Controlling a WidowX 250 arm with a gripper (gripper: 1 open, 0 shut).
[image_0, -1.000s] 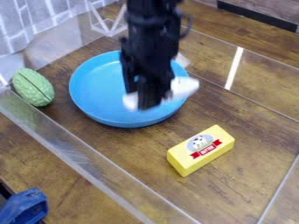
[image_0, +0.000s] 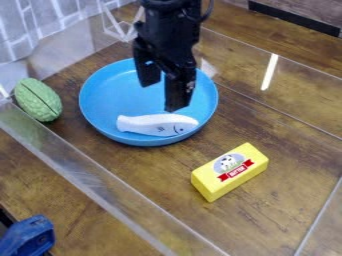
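Observation:
My gripper (image_0: 163, 75) is open above the back half of a blue bowl (image_0: 100, 105). In the bowl's front part lies a white elongated object (image_0: 147, 124) with small dark markings, apart from the gripper's fingers.
A green textured oval object (image_0: 38, 99) is at the left, a yellow box with a label (image_0: 211, 177) at the front right, and a blue object (image_0: 24, 238) at the lower left corner. The wooden table is otherwise clear at the right and front centre.
The white object, earlier up at the gripper, now lies in the bowl. My gripper has moved back and up, away from it.

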